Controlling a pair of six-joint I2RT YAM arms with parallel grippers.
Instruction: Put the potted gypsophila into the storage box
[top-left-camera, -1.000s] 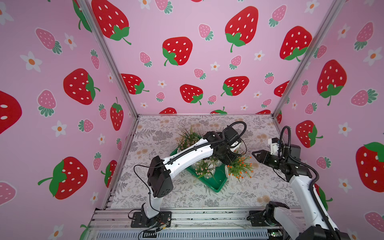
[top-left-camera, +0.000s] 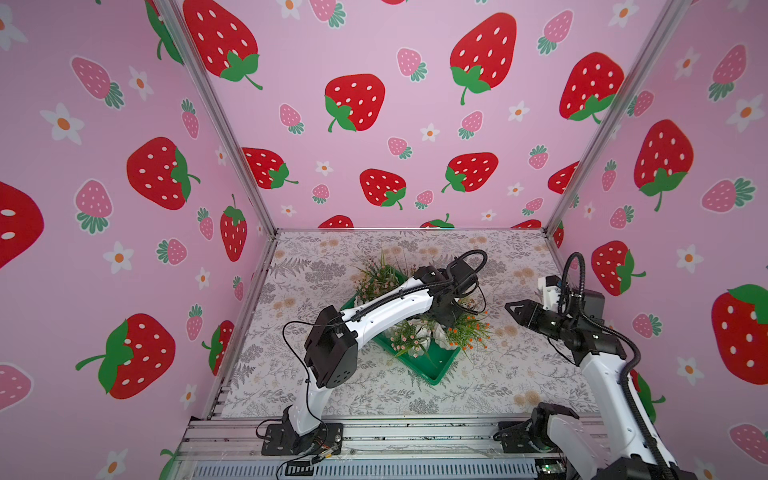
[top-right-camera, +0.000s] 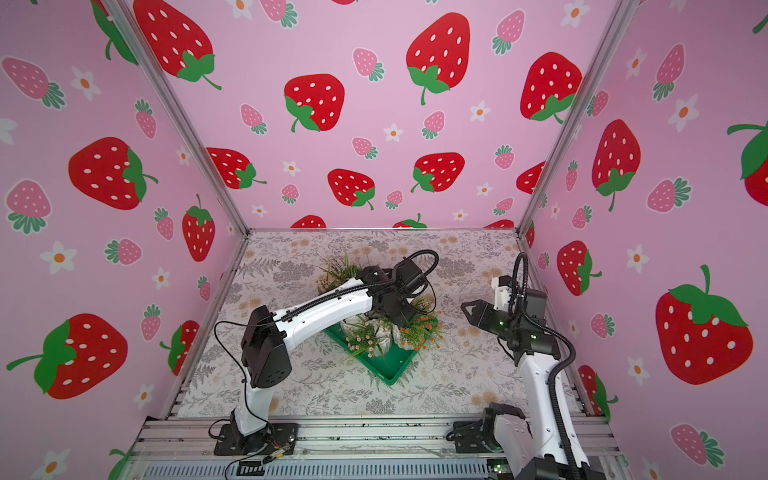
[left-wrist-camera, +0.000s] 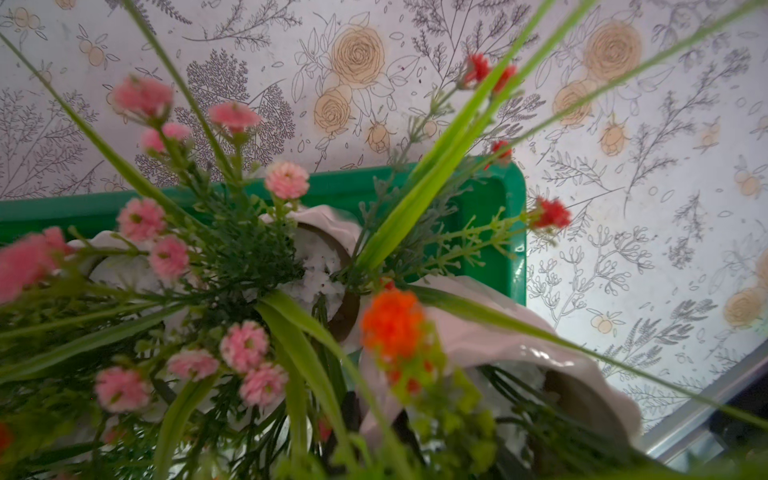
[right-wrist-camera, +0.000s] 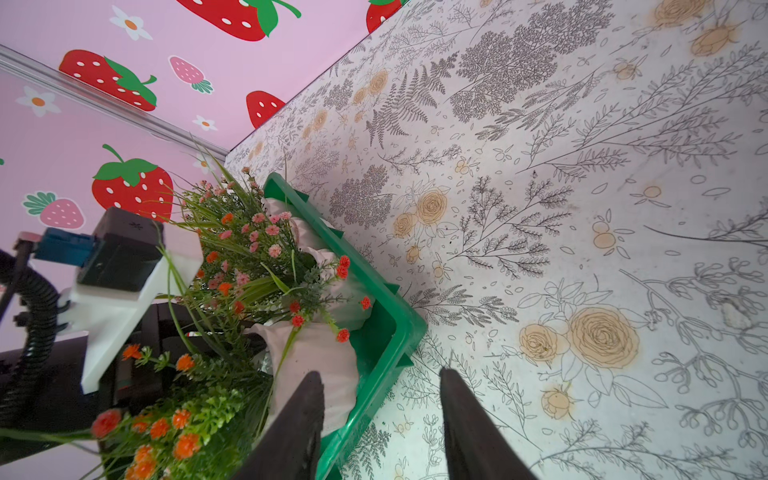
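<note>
The storage box is a green bin (top-left-camera: 436, 372) standing askew mid-table, with several white pots of flowers inside. My left gripper (top-left-camera: 450, 315) reaches over it, shut on a white pot (right-wrist-camera: 316, 372) of orange-red flowers (top-left-camera: 472, 328). In the right wrist view that pot leans, its side within the box's rim (right-wrist-camera: 404, 328). Foliage hides the left fingertips in the left wrist view, where pink flowers (left-wrist-camera: 244, 344) and an orange bloom (left-wrist-camera: 392, 324) fill the front. Off to the right, my right gripper hangs open and empty, apart from the box.
A bushy plant (top-left-camera: 376, 280) occupies the box's far left end, and another with pale blooms (top-left-camera: 409, 337) sits near its front. Bare green floor shows at the front corner. The patterned table (top-left-camera: 512, 376) is clear between the box and the right arm.
The left arm has shifted slightly left, carrying the orange-flowered pot from the box's right edge inward over the box. The right arm appears unmoved.
</note>
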